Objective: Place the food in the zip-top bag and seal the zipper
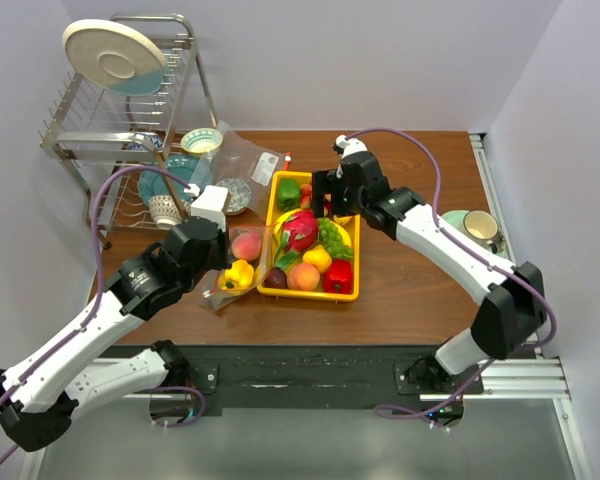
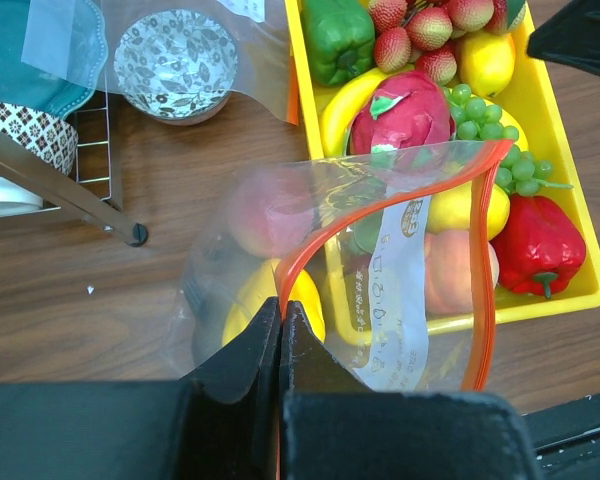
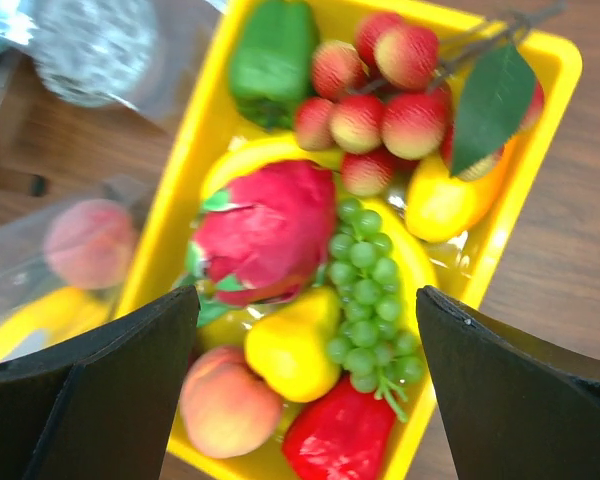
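Observation:
My left gripper is shut on the orange-edged rim of the clear zip top bag (image 2: pixel 485 290), whose mouth stands open toward the tray. Inside the bag lie a peach (image 1: pixel 246 246) and a yellow pepper (image 1: pixel 238 275). The yellow tray (image 1: pixel 355 275) beside it holds a dragon fruit (image 3: pixel 265 235), green grapes (image 3: pixel 365 285), a lychee bunch (image 3: pixel 410 125), a green pepper (image 3: pixel 272 65), a red pepper (image 3: pixel 340 435), another peach (image 3: pixel 228 405) and other fruit. Above this food my right gripper hangs open, nothing between its fingers.
A dish rack (image 1: pixel 130 135) with plates and cups rises at the back left. Another clear bag (image 1: pixel 242 160) lies behind the tray, near a patterned bowl (image 1: pixel 235 195). At the far right a mug (image 1: pixel 480 228) rests on a green saucer. Bare table lies right of the tray.

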